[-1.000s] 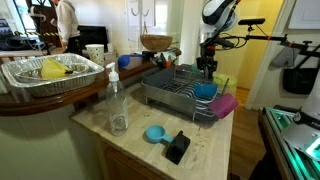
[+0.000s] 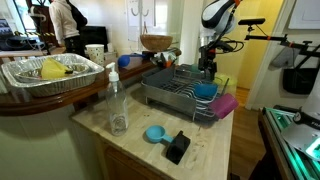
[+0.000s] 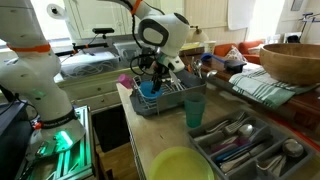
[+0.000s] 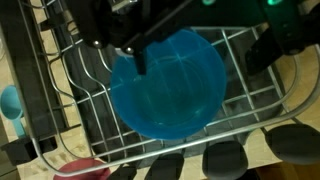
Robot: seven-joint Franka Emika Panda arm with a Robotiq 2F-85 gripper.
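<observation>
A round blue bowl [image 4: 168, 85] rests in the wire dish rack [image 2: 165, 94], at the rack's right end in exterior view 1. My gripper [image 2: 208, 68] hangs over that end of the rack, pointing down. In the wrist view its dark fingers [image 4: 137, 60] stand apart over the bowl, and nothing shows held between them. The bowl [image 3: 151, 88] also appears in exterior view 2, partly hidden by the rack and the gripper. Whether a fingertip touches the bowl cannot be told.
A pink cup [image 2: 226, 105] hangs at the rack's near right side. On the counter are a light-blue scoop [image 2: 156, 134], a black object [image 2: 177, 148] and a clear bottle [image 2: 118, 108]. Beside the rack stand a green cup [image 3: 195, 110] and a cutlery tray [image 3: 250, 148].
The arm's wrist has shifted and turned slightly above the rack. The bowl, rack and counter items look unmoved.
</observation>
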